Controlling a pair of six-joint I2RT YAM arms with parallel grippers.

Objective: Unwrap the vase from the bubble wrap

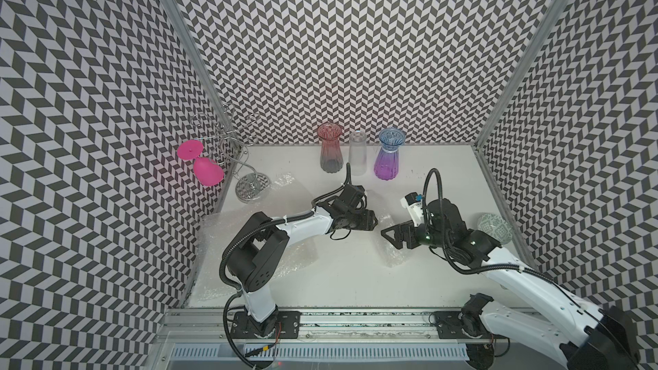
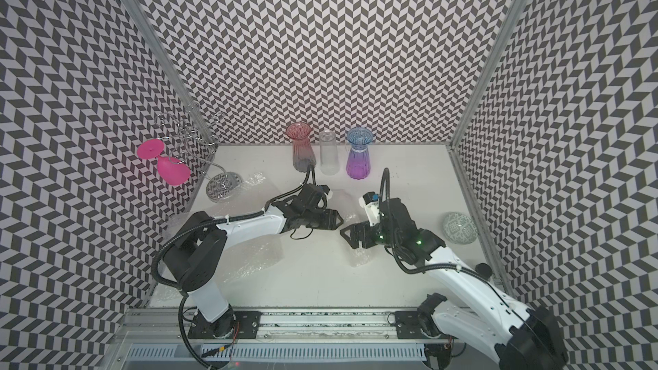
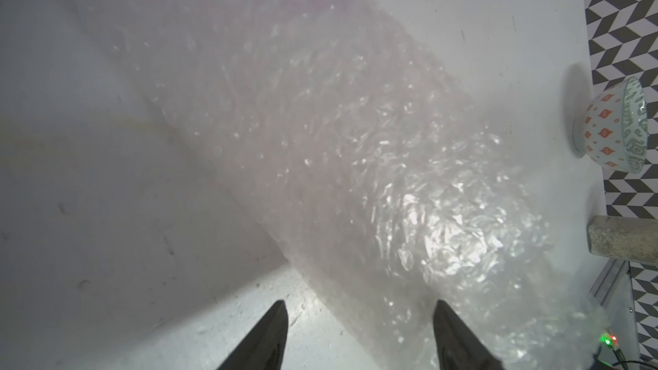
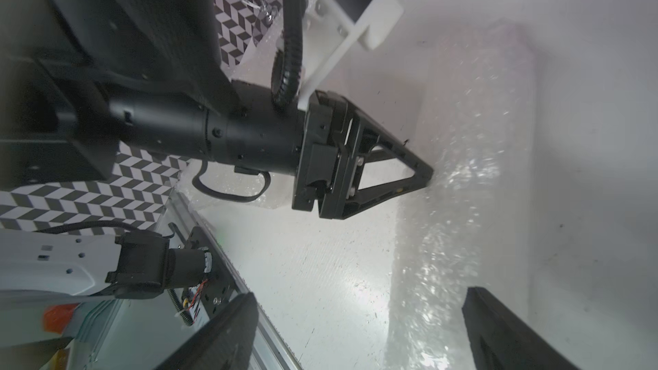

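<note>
A long bubble-wrap bundle point(image 4: 473, 233) lies lengthwise at the table's middle, pinkish at its far end; what it holds is hard to see. My left gripper hovers over its edge, fingers apart, tips near the wrap in the right wrist view. My right gripper stands open over the bundle's near part, just right of the left one, with nothing seen between its fingers. More loose bubble wrap point(image 1: 288, 260) is spread on the left of the table.
Red point(image 1: 330, 147), clear point(image 1: 357, 154) and blue-purple point(image 1: 387, 157) vases stand at the back. A metal stand point(image 1: 252, 186) with pink pieces is at left, a patterned bowl point(image 2: 459, 226) at right.
</note>
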